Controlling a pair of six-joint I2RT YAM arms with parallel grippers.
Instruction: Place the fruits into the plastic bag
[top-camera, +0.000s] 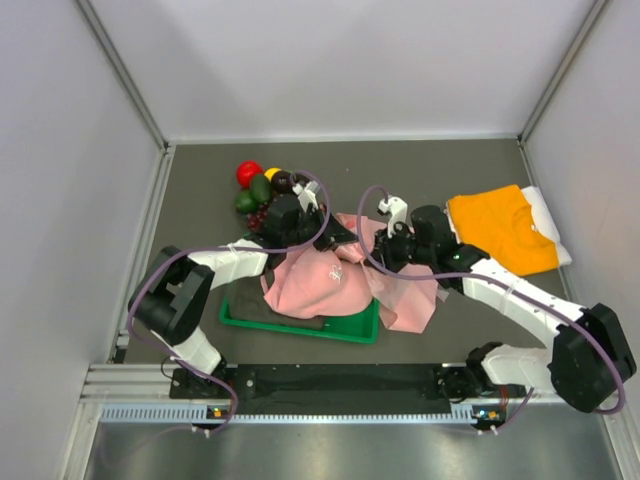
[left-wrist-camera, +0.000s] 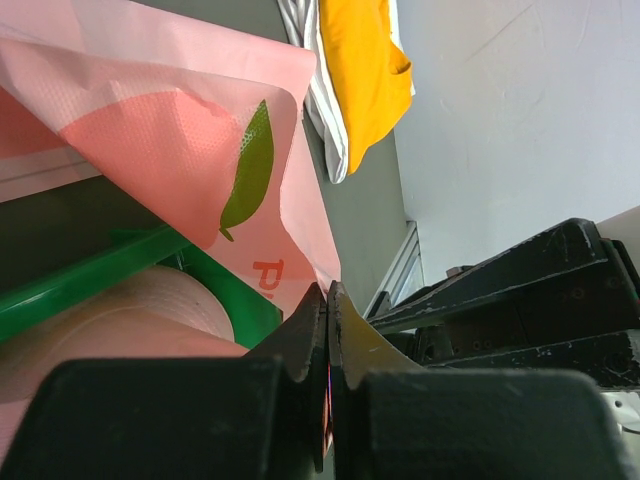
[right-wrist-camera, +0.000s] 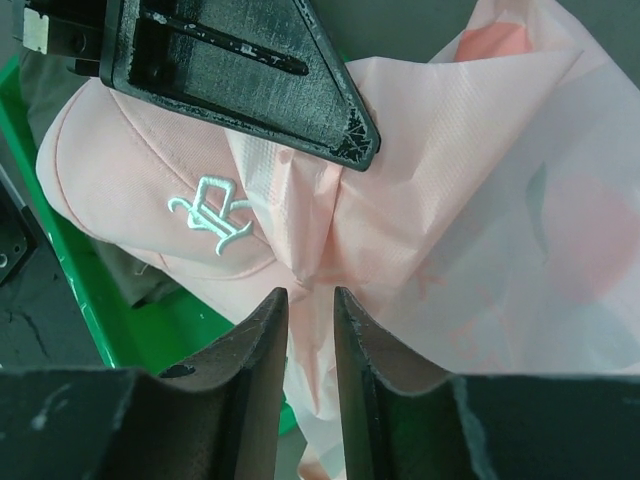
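A pink plastic bag (top-camera: 402, 301) with a leaf print lies crumpled over pink fabric (top-camera: 318, 288) in a green crate (top-camera: 301, 332). My left gripper is shut at a bag edge in the left wrist view; whether bag film is between its tips is unclear. My right gripper is open above the crumpled bag (right-wrist-camera: 430, 170). The fruits (top-camera: 250, 173), red, yellow, green and dark, lie behind the left arm at the back left, partly hidden.
Folded orange and white cloths (top-camera: 500, 230) lie at the right. The back middle of the table is clear. Both arms sit close together over the middle, with walls on each side.
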